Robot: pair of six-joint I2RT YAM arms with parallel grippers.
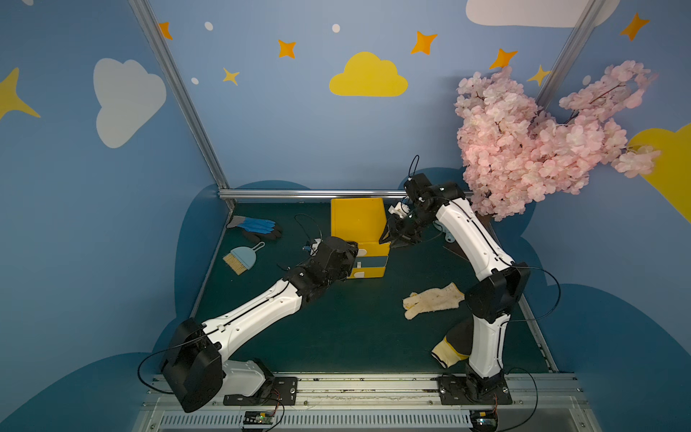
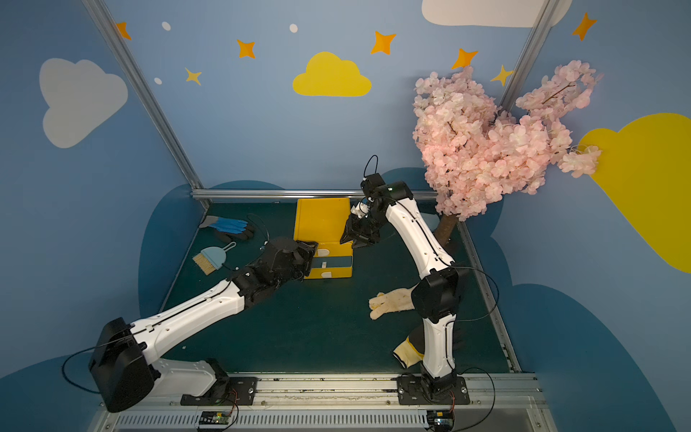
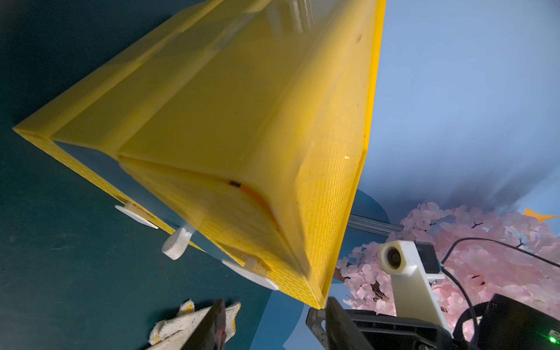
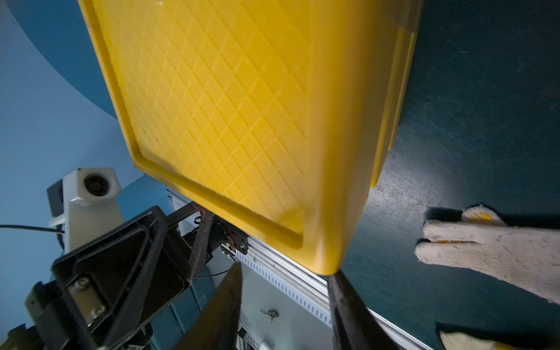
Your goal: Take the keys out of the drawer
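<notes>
The yellow drawer box (image 1: pixel 358 219) stands at the back of the table; its front has a grey-blue middle drawer (image 1: pixel 377 262). White knobs (image 3: pixel 176 242) stick out from the front in the left wrist view. At the box's left front edge is my left gripper, its fingers apart, a corner of the box near one fingertip. My right gripper stands at the box's right side, fingers spread, an upper front box corner (image 4: pixel 326 256) by one fingertip. Whether either gripper touches the box, I cannot tell. No keys show in any view.
A white glove (image 1: pixel 433 300) and a black-yellow glove (image 1: pixel 452 349) lie at right, front of the box. Blue gloves (image 1: pixel 255 226) and a small brush with dustpan (image 1: pixel 243 257) lie at left. Pink blossoms (image 1: pixel 532 144) hang at the back right. The front middle is clear.
</notes>
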